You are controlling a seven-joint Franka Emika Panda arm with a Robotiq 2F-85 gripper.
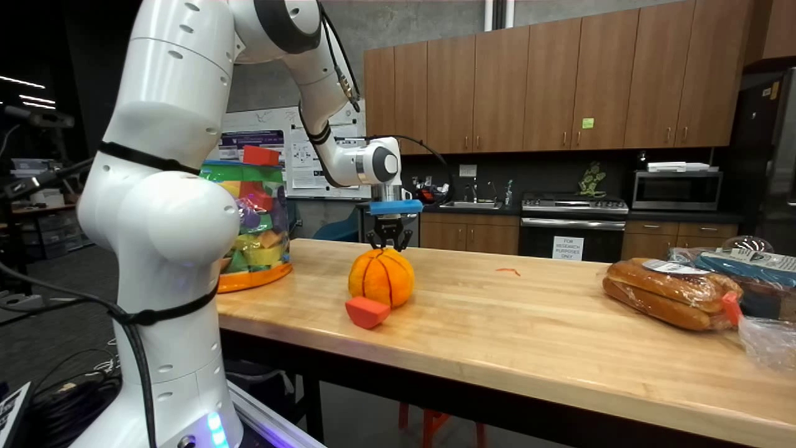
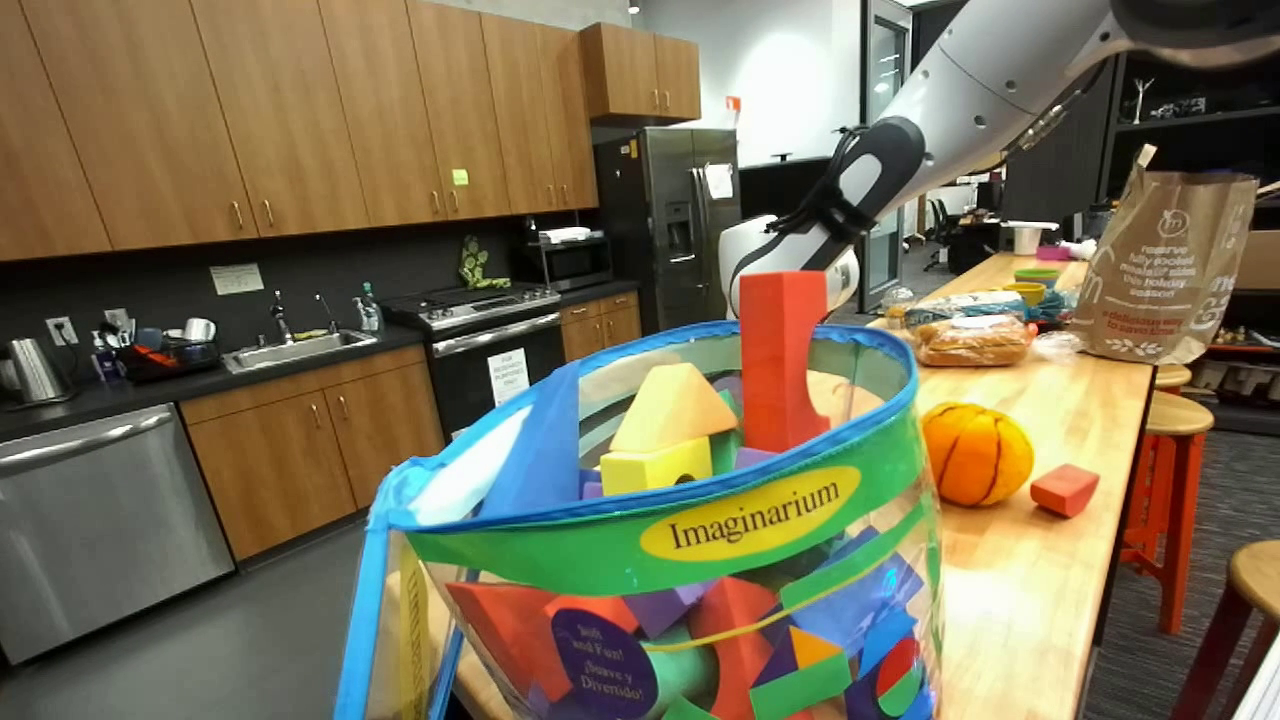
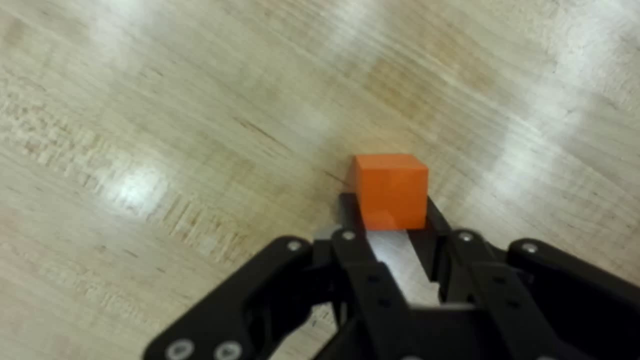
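Note:
Between the fingertips in the wrist view is a small orange block (image 3: 393, 192); my gripper is shut on it, with the wooden tabletop behind. In exterior view 1 the gripper (image 1: 389, 245) hangs over the table just behind the orange pumpkin (image 1: 388, 275), which hides the held block. A red block (image 1: 367, 312) lies in front of the pumpkin. From exterior view 2 the pumpkin (image 2: 978, 454) and red block (image 2: 1064, 490) show on the table, while the gripper is hidden behind the bag of blocks.
A clear bag of coloured foam blocks (image 1: 257, 224) stands at the table's left end, a red block sticking out of its top. Wrapped bread (image 1: 668, 294) lies at the right, with a paper bag (image 2: 1164, 270) nearby. The tabletop's middle (image 1: 522, 321) is mostly clear.

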